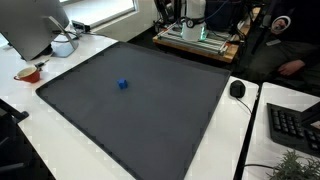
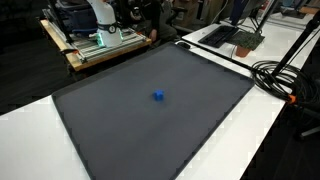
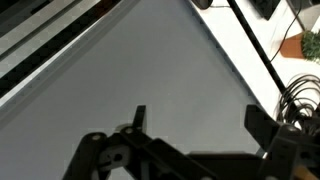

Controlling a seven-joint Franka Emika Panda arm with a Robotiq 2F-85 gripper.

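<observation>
A small blue block (image 1: 122,84) rests on the dark grey board, left of its middle and toward the far edge in exterior view 1. From the other side, exterior view 2 shows the same blue block (image 2: 158,95) near the board's centre. In the wrist view my gripper is open, its two dark fingers wide apart with only bare grey surface between them. The block does not appear in the wrist view. Neither exterior view shows the gripper's fingers clearly, so its distance from the block cannot be told.
The grey board (image 1: 145,120) is otherwise clear. Beside it are a red cup (image 1: 29,74), a black mouse (image 1: 237,89) and a keyboard (image 1: 294,130). Coiled black cables (image 2: 278,78) lie off one edge, near a potted plant (image 2: 246,42).
</observation>
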